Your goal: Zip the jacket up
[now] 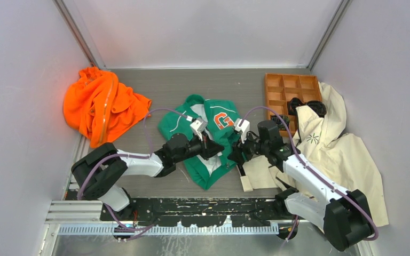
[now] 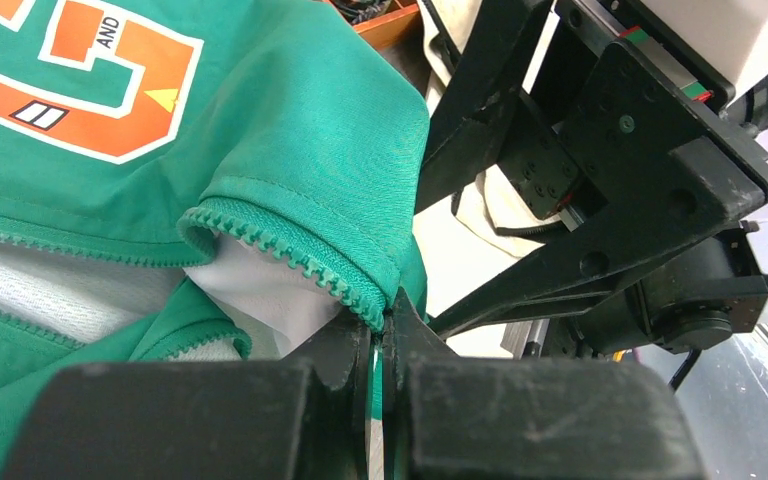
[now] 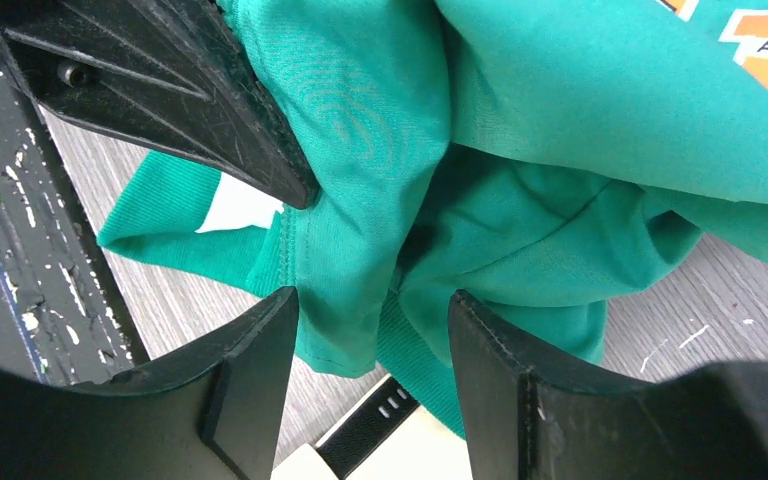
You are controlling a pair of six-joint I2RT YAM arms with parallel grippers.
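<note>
The green jacket point(image 1: 181, 128) lies half open, its orange logo point(image 2: 90, 85) facing up. In the left wrist view my left gripper is shut at the end of a raised zipper edge point(image 2: 280, 250), the green cloth and teeth pinched at its fingertips. My right gripper point(image 1: 239, 153) is at the jacket's right side, just beside the left one. In the right wrist view its fingers point(image 3: 230, 380) stand apart around a hanging fold of green cloth point(image 3: 350, 280), part open.
An orange garment point(image 1: 104, 106) lies at the left. A wooden compartment tray point(image 1: 291, 82) and cream fabric point(image 1: 352, 170) are at the right. The floor behind the jacket is clear.
</note>
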